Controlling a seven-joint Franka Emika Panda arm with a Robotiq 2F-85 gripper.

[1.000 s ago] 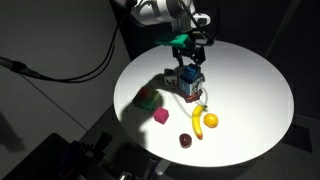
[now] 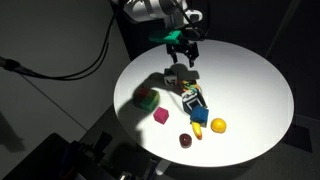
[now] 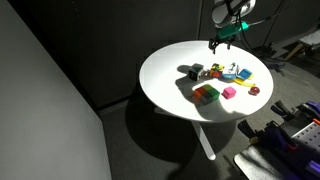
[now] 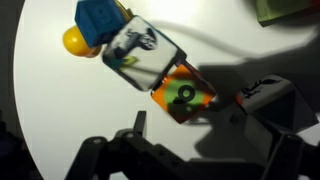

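Open and empty, my gripper hangs over the far part of the round white table. In the wrist view, an orange block with a green patch and a dark ring in the middle lies just ahead of the fingers. A white-faced block with an animal picture [image 4: 143,53] adjoins it, and a blue block [image 4: 98,20] comes after, forming a slanting row. Exterior view 1 shows the blue block [image 2: 199,115] close by a yellow banana [image 2: 197,130]. To the right in the wrist view is a dark block with a pale face [image 4: 272,98], apart from the row.
A red and green block [image 2: 149,99] and a pink block [image 2: 161,115] lie to the left. Nearer the front are an orange [image 2: 218,126] and a dark red round thing [image 2: 185,140]. The right side of the table [image 2: 262,95] is clear.
The upright stack with the blue block on top has toppled. Its blocks now lie in a row toward the banana, and the blue one has come down nearer the front.
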